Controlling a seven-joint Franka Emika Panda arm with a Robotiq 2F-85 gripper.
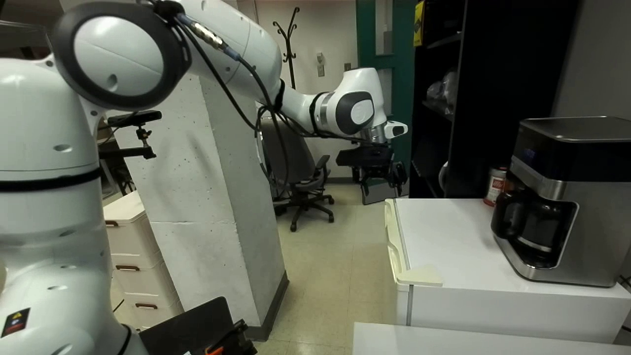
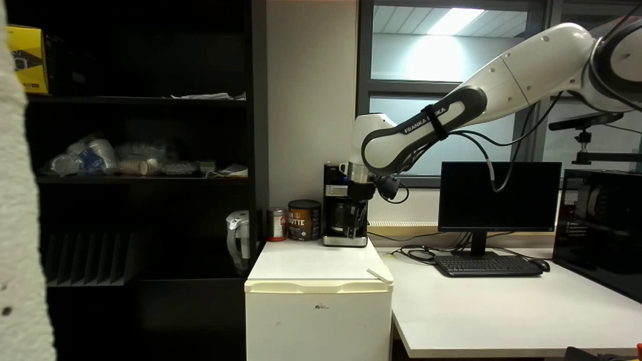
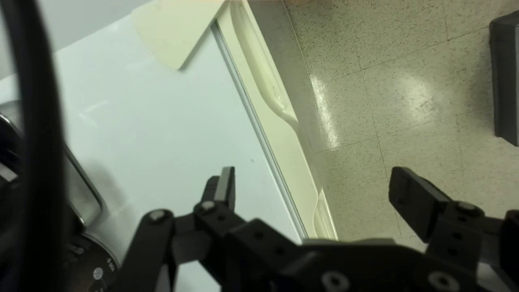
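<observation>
My gripper stands open, its two fingers wide apart with nothing between them. In the wrist view it hangs above the front edge of a low white fridge [image 3: 170, 126], one finger over the white top and the other over the floor. A cream handle lip [image 3: 267, 90] runs along the fridge's front edge. In exterior view 1 the gripper [image 1: 383, 174] appears above and beyond the near part of the fridge top [image 1: 449, 236]. A steel and black coffee maker [image 1: 582, 201] with a dark glass carafe [image 1: 541, 225] stands on the fridge.
Beside the coffee maker stand a brown tub [image 2: 304, 219] and a smaller can [image 2: 277, 223]. A kettle [image 2: 238, 237] sits on the black shelf unit [image 2: 144, 198]. To the right are a desk [image 2: 481, 307], a monitor [image 2: 499, 195] and a keyboard [image 2: 487, 264]. Most of the fridge's front top is clear.
</observation>
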